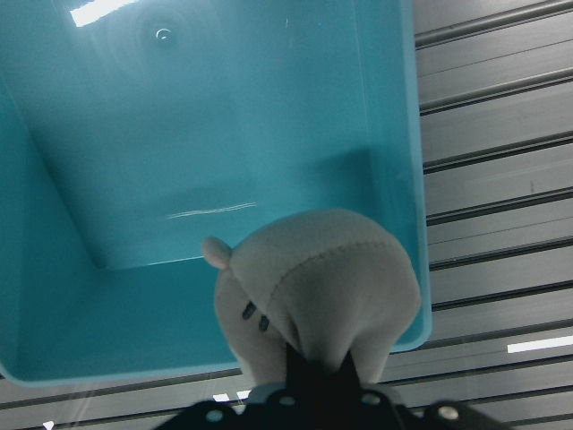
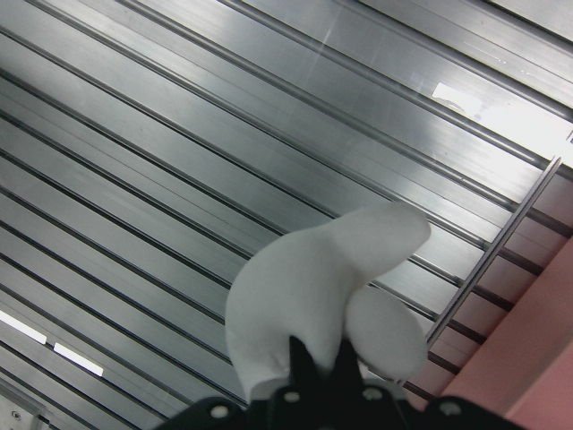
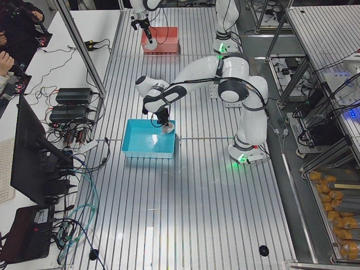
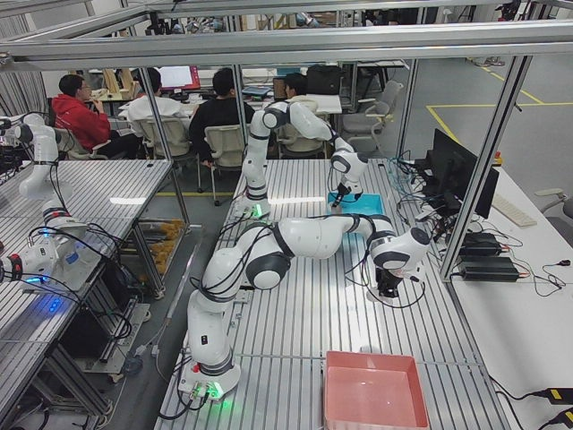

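My left gripper is shut on a grey plush toy with short dark stitched lines, hanging over the right part of the cyan box. In the left wrist view the box floor is bare; the toy hides part of it and the fingertips. My right gripper is shut on a white plush toy, held above the slatted table beside the pink box. The toy hides the right fingertips in the right wrist view.
The slatted table is clear in front of the cyan box. A monitor, power units and cables line one side. Metal frame posts stand at the table edges.
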